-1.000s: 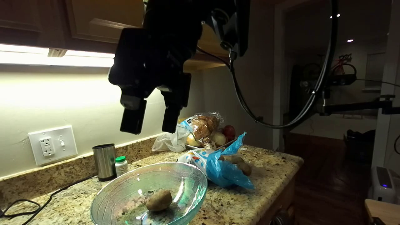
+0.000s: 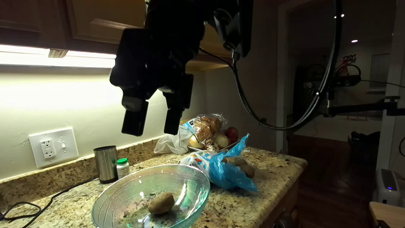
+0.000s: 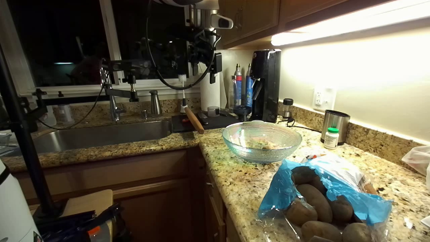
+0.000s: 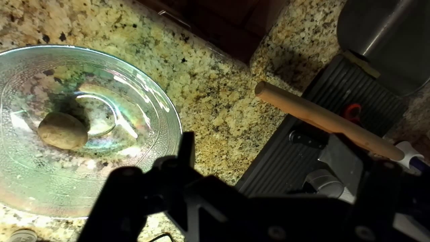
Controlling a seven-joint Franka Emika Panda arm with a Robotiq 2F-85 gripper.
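A single brown potato [image 2: 161, 203] rests inside the clear glass bowl [image 2: 110, 195] on the granite counter. Seen from the wrist, the same potato [image 4: 62, 130] lies left of the bowl's middle. My gripper [image 2: 152, 127] hangs well above the counter, its two black fingers apart with nothing between them. More potatoes [image 3: 314, 199] fill an opened blue plastic bag [image 3: 278, 183] beside the bowl. In the wrist view the gripper's parts are dark along the bottom edge, and one fingertip overlaps the bowl's rim.
Near the wall stand a steel cup [image 3: 335, 125] and a white bottle with a green cap [image 3: 331, 138]. A wooden-handled tool [image 4: 318, 115] crosses a black drying mat [image 4: 266, 161] by the sink [image 3: 100, 137]. Bread and produce [image 2: 212, 133] sit farther along the counter.
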